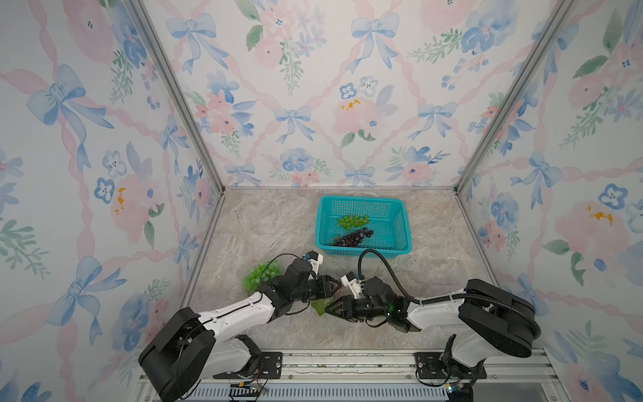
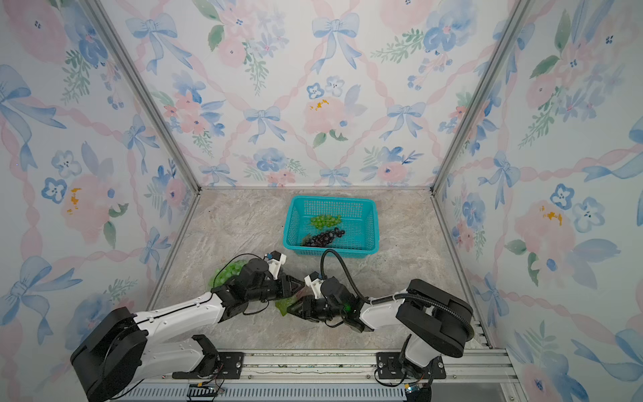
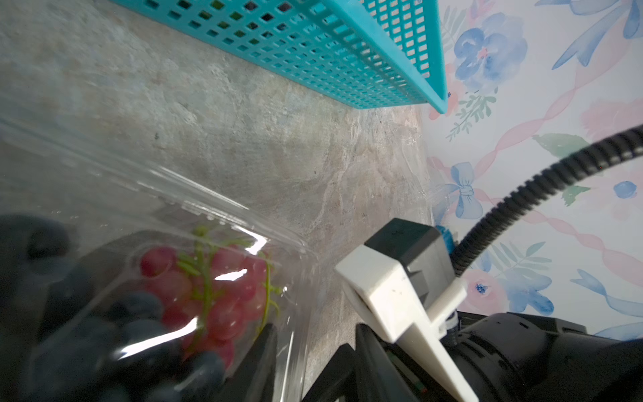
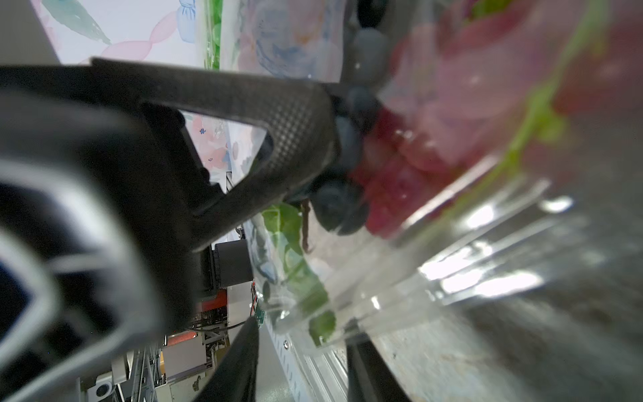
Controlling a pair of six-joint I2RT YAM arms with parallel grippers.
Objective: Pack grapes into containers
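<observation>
A clear container holds red grapes and dark grapes; green leaves (image 4: 294, 268) show beside them in the right wrist view. My left gripper has its fingertips at the container's right end, parted; whether anything is between them is unclear. My right gripper stands open at the container's edge, opposite. In the top views both grippers sit close together at the front middle, largely hiding the container.
A teal basket (image 1: 395, 221) behind the grippers holds green grapes (image 1: 353, 221) and dark grapes (image 1: 353, 237). More green grapes (image 1: 258, 274) lie at the left, partly behind the left arm. The table's right side is clear.
</observation>
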